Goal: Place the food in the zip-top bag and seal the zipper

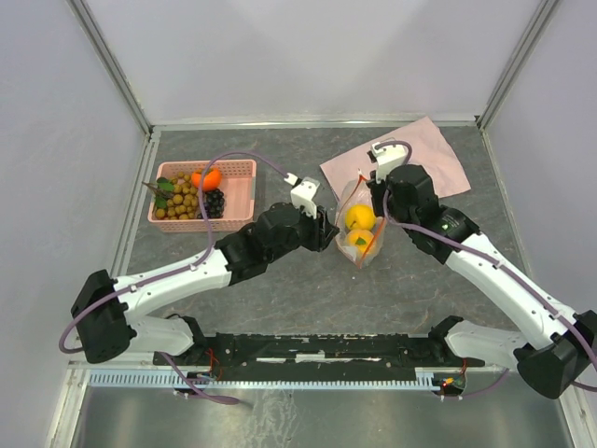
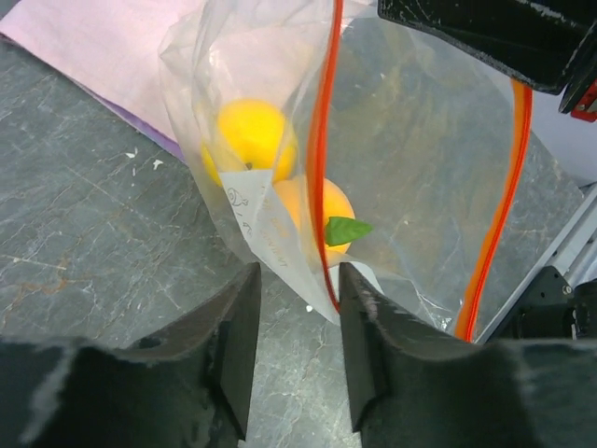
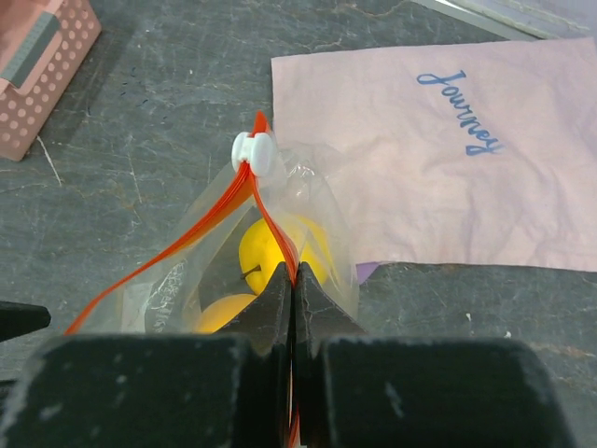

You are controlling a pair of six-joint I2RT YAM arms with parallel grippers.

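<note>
The clear zip top bag (image 1: pixel 351 197) with an orange zipper edge stands with its mouth spread. Inside lie a yellow fruit (image 2: pixel 252 135) and an orange one (image 2: pixel 328 201) with a green leaf. In the right wrist view, my right gripper is shut on one orange edge of the bag. A white slider (image 3: pixel 254 153) sits at the far end of the zipper. My left gripper is open at the bag's near left side; the lower end of an orange edge (image 2: pixel 318 177) reaches its right finger, and nothing is pinched.
A pink basket (image 1: pixel 240 165) at the back left holds grapes (image 1: pixel 174 203) and an orange (image 1: pixel 212 180). Behind the bag a pink cloth (image 1: pixel 438 163) lies flat. Bare grey table lies in front of the bag.
</note>
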